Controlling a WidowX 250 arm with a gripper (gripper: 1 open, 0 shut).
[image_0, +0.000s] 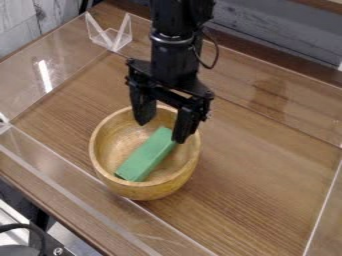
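A round light wooden bowl (106, 150) sits at the centre-left of the table. A green rectangular block (147, 155) lies inside it, tilted diagonally. My black gripper (163, 116) hangs over the back part of the bowl, above and behind the green block, its two dark fingers spread open. I see nothing held between them.
The wooden table (267, 180) is clear to the right and at the front. A clear plastic object (104, 27) stands at the back left. Black cables lie at the lower left corner.
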